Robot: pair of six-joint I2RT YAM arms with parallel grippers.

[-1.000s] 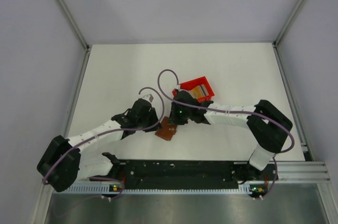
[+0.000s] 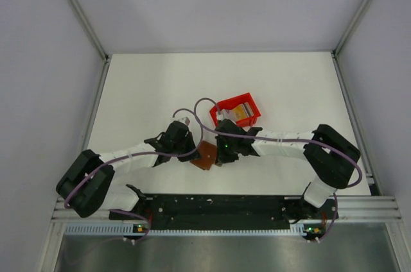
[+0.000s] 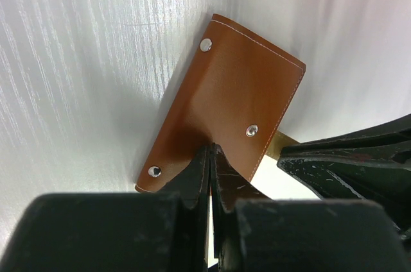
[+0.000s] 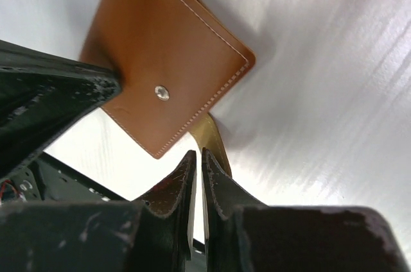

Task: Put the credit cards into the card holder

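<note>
The brown leather card holder (image 3: pixel 231 92) lies on the white table between the two grippers, with metal snaps on it. My left gripper is shut, nothing visible between its fingers, its tips at the holder's surface. My right gripper has its fingertips close together beside the holder's edge, where a tan strap (image 4: pixel 210 140) sticks out; whether they grip it is unclear. In the top view, the holder (image 2: pixel 204 154) is partly covered by both arms.
A red tray (image 2: pixel 247 102) holding several cards stands just behind the grippers. The table is clear at the back and sides.
My right gripper has moved slightly toward the front of the table, beside the holder. My left gripper has shifted a little to the right, onto the holder.
</note>
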